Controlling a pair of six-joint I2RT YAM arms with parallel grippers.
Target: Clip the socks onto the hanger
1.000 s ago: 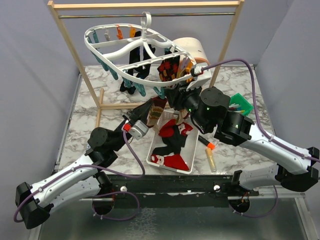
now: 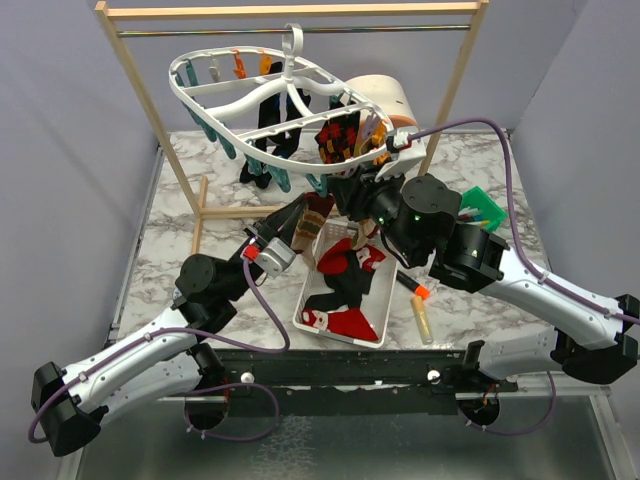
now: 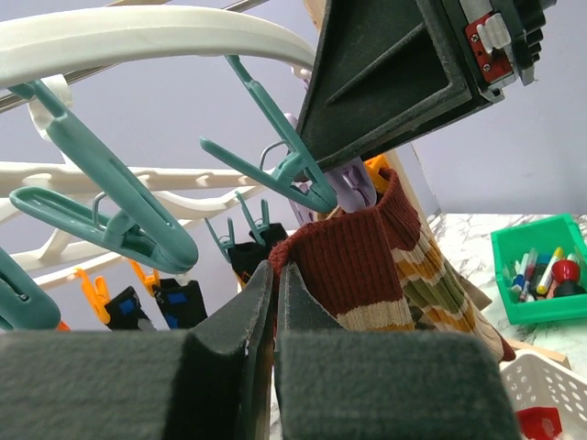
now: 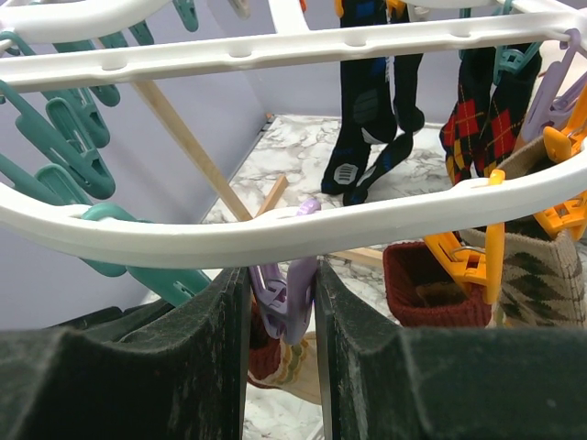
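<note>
In the left wrist view, my left gripper is shut on the cuff of a brown-red striped sock [image 3: 353, 266]. The sock's upper edge lies close by a purple clip [image 3: 353, 188], partly behind a teal clip. My right gripper is shut on that purple clip [image 4: 298, 293] below the white hanger rim [image 4: 183, 243]. Whether the cuff sits between the clip's jaws cannot be made out. Another brown-red sock [image 4: 436, 307] hangs from an orange clip [image 4: 486, 261]; dark socks [image 4: 367, 101] and a red-checked pair [image 4: 463, 137] hang farther back.
Teal clips [image 3: 119, 220] hang near my left fingers. Below stands a white basket [image 2: 377, 325] holding red and dark socks [image 2: 345, 280]. A green tray [image 2: 485, 208] of pens is at the right. The wooden stand [image 2: 290, 13] frames the hanger.
My left gripper has shifted very slightly up and left in the top view, with the striped sock in it. The right arm shows no movement.
</note>
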